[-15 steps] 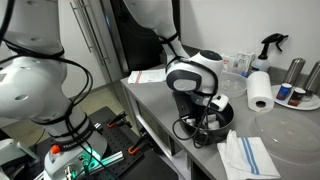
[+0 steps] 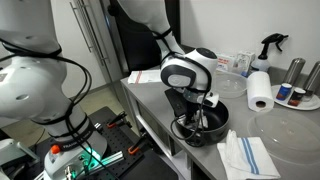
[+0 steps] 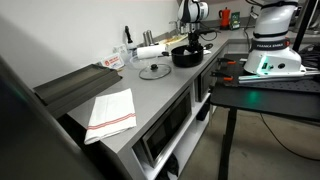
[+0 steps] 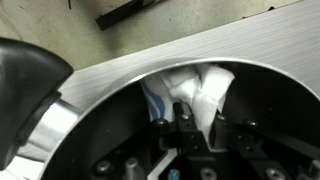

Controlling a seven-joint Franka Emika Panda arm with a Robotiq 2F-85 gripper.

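A large black pot (image 2: 216, 121) stands near the counter's front edge, and it also shows in the second exterior view as a dark pot (image 3: 187, 58). My gripper reaches down inside it, close to the wall on the counter-edge side. Between its fingers a white cloth (image 4: 209, 92) is bunched, and the fingers are shut on it. Part of the cloth with a bluish stripe lies against the pot's inner wall. The fingertips are partly hidden by the cloth and the dark interior.
Beside the pot lies a white-and-blue towel (image 2: 248, 157). A clear lid (image 2: 285, 135) rests on the counter to the right, and a paper towel roll (image 2: 260, 90) stands behind. Another white towel (image 3: 111, 112) lies on the open counter.
My gripper has shifted slightly within the pot, toward the near counter edge. White cloth visible in the pot a second ago is now mostly hidden behind the arm in the first exterior view.
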